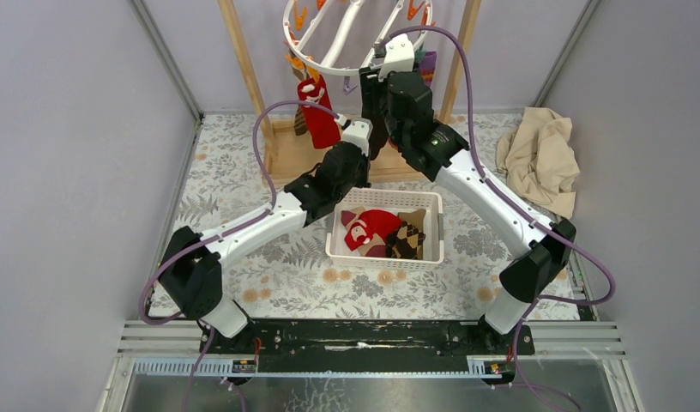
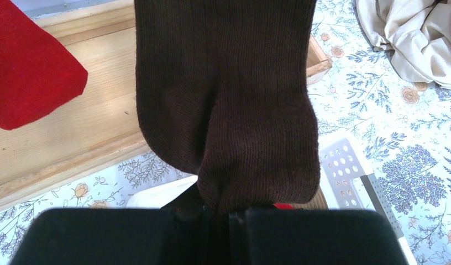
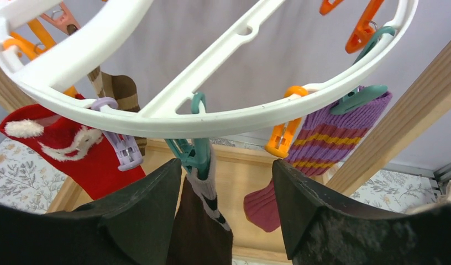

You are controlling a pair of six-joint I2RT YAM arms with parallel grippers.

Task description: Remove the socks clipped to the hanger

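A dark brown sock (image 2: 229, 110) hangs from the white round hanger (image 3: 212, 126), clipped at its top by a teal clip (image 3: 194, 155). In the left wrist view its lower end runs down between the fingers of my left gripper, which is shut on it. My right gripper stands part open, the teal clip close beside its left finger in the right wrist view. Still hanging are a red sock with white trim (image 3: 90, 149) and a purple-and-yellow striped sock (image 3: 334, 132).
Below the hanger, a white basket (image 1: 338, 251) holds several socks. The wooden stand (image 1: 282, 154) rises behind it, and a beige cloth (image 1: 540, 159) lies at the right. An empty orange clip (image 3: 284, 135) hangs on the ring.
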